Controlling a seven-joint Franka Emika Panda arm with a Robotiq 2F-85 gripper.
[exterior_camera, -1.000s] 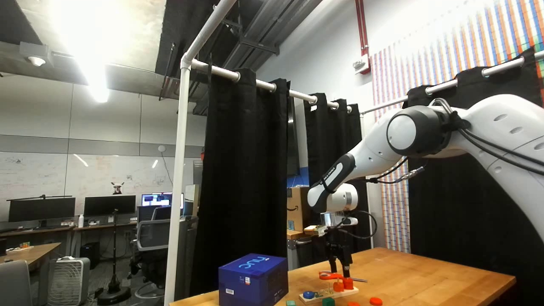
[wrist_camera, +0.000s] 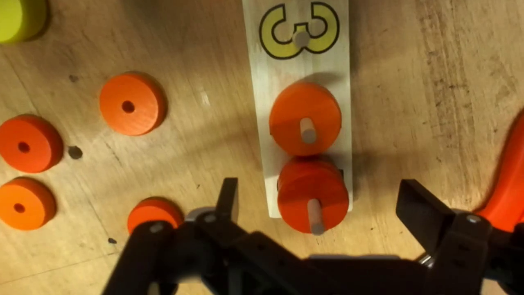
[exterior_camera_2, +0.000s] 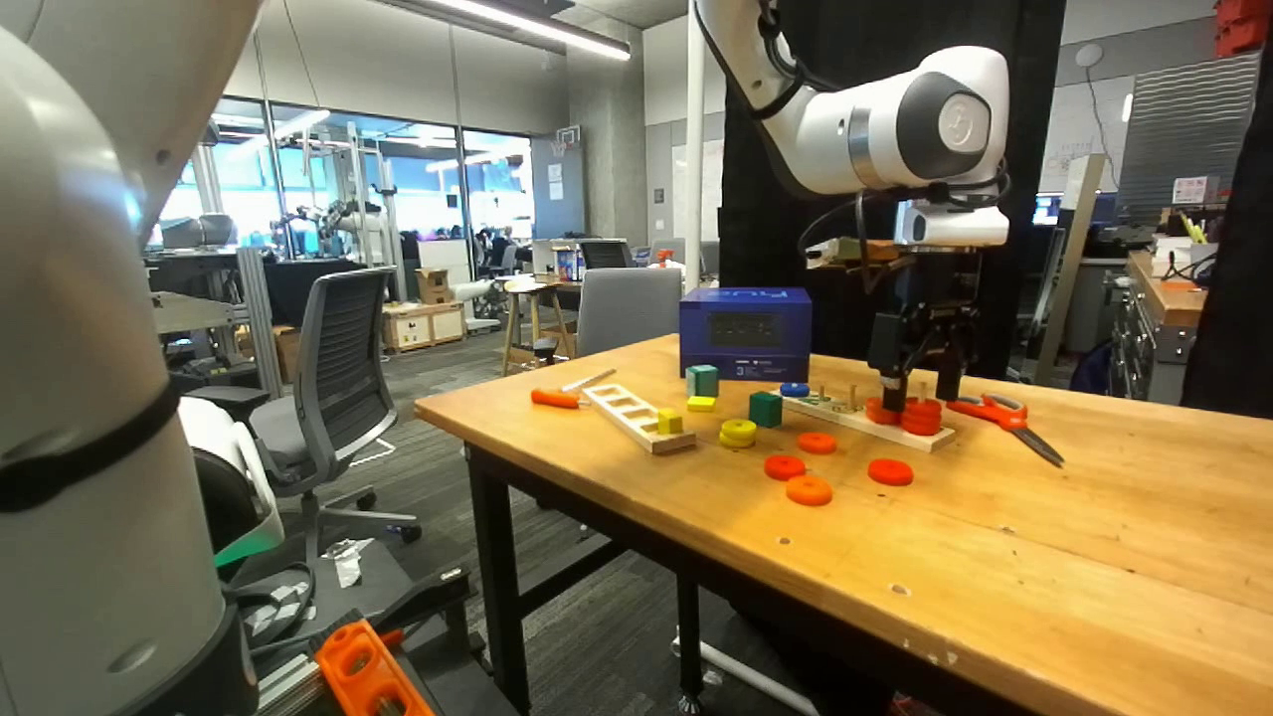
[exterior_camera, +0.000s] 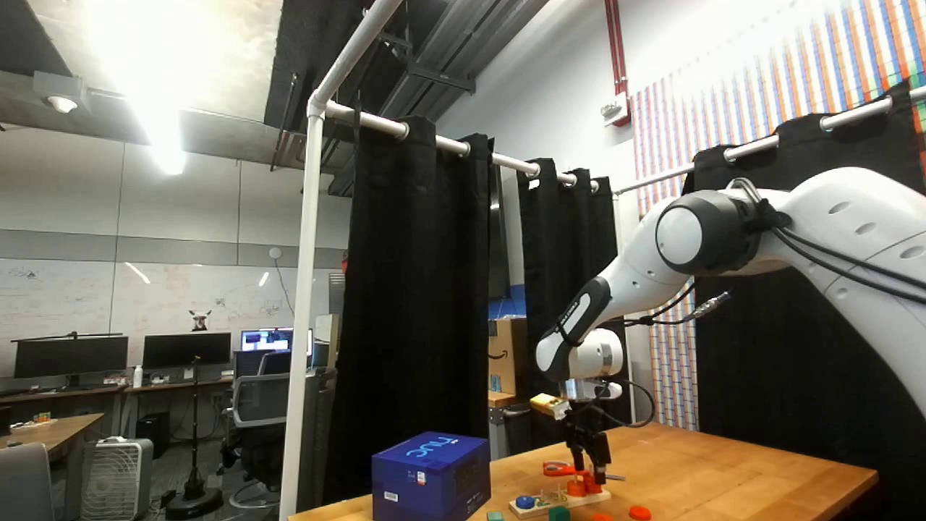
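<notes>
In the wrist view, a stack of red rings (wrist_camera: 312,194) sits on the end peg of a pale wooden board (wrist_camera: 270,162). Beside it on the same board is an orange ring stack (wrist_camera: 294,115) on its own peg, and a yellow printed 3 surrounds a bare peg (wrist_camera: 301,38). My gripper stands open, its fingers to either side of the end stack with gaps visible between. Exterior view 2 shows the gripper (exterior_camera_2: 921,388) low over that board end. A blue piece (exterior_camera_2: 795,389) occupies the board's far end.
Loose orange and red rings (exterior_camera_2: 809,489) lie in front of the board, near yellow rings (exterior_camera_2: 737,434) and a green block (exterior_camera_2: 765,410). Red-handled scissors (exterior_camera_2: 1008,418) lie close beside the gripper. A blue box (exterior_camera_2: 746,334) stands behind. The table's right side is clear.
In exterior view 1, my gripper has moved right and a little lower, now at the board's end stack, and the wrist has turned. The board and rings appear unmoved.
</notes>
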